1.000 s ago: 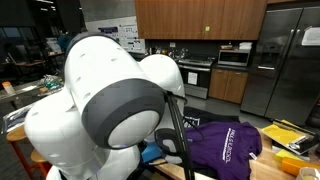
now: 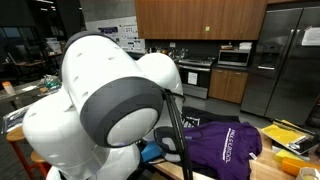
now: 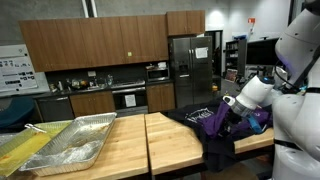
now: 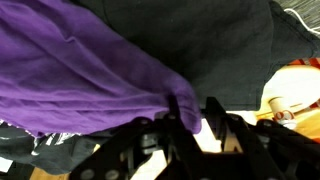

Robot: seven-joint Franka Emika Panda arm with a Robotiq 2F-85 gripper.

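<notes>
A purple cloth [image 4: 80, 70] lies crumpled over a black cloth [image 4: 215, 45] in the wrist view. My gripper reaches in from the bottom of that view, its dark fingertips apart. A fold of the purple cloth runs up to the left finger and partly into the gap; whether it is pinched does not show. In exterior view 1 the purple cloth [image 2: 222, 148] spreads over the table beside my arm, which hides the gripper. From exterior view 2, the black cloth [image 3: 215, 150] hangs over the table's edge below the purple cloth [image 3: 216, 119].
Yellow items [image 2: 287, 136] lie at the table's right end in exterior view 1. A foil tray [image 3: 72, 140] stands at the left in exterior view 2, with bare wooden table [image 3: 125, 145] between it and the cloths.
</notes>
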